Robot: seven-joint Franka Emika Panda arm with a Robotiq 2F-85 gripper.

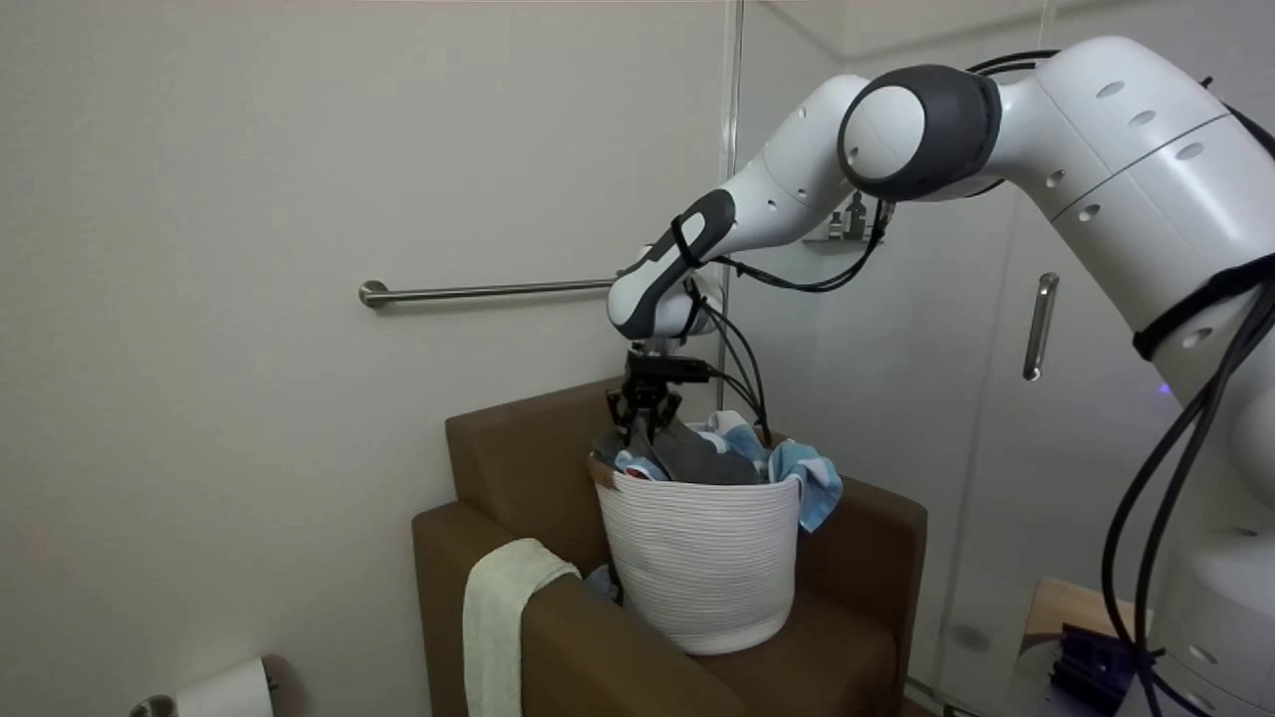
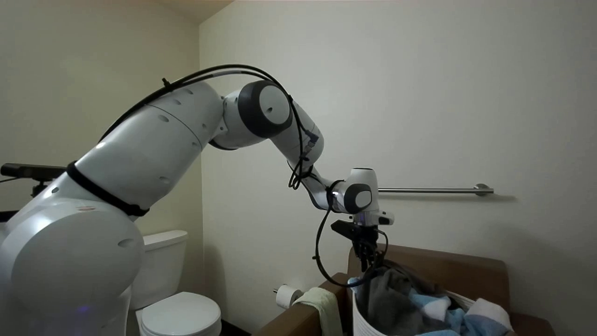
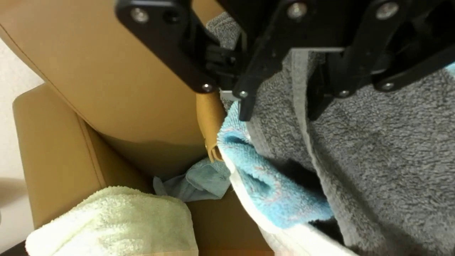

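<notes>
My gripper is part open, pointing down into the top of the laundry basket, one finger on each side of a raised fold of the grey towel (image 3: 384,166). Whether the fingers press on the cloth cannot be told. A white rope basket (image 1: 699,568) stands on the brown armchair, heaped with towels. Beside the grey towel, a blue-and-white towel (image 3: 273,187) lies along the basket's inner rim. Another blue-and-white towel (image 1: 810,478) hangs over the rim on the right in the first exterior view.
Over the left armrest of the armchair (image 1: 514,454) hangs a pale towel (image 1: 508,609). A small bluish cloth (image 3: 204,181) lies on the seat beside the basket. Behind the chair, a metal grab bar (image 1: 490,291) runs along the wall.
</notes>
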